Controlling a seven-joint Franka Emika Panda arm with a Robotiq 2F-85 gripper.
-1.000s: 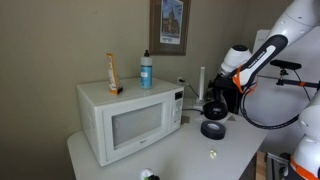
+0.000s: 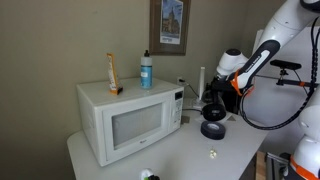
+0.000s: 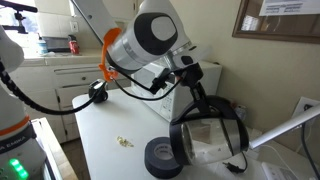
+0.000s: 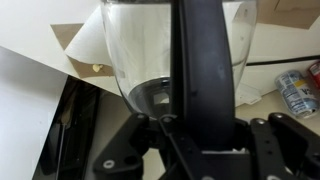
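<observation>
A clear glass pot with black bands and a black handle hangs at my gripper, seemingly tilted, above the right part of the counter in exterior view 2. The handle runs straight into my gripper in the wrist view. My gripper looks shut on it, though the handle and housing mostly hide the fingertips. Exterior view 1 shows the pot's dark round outline below the arm, near the counter's far right.
A round black item with a hollow middle lies beside the pot. The white microwave bears a blue bottle and an orange-and-white bottle. Cans stand right in the wrist view. The front counter is mostly clear.
The arm's head has shifted slightly left in exterior view 1. The microwave, bottles and round black item stay where they were.
</observation>
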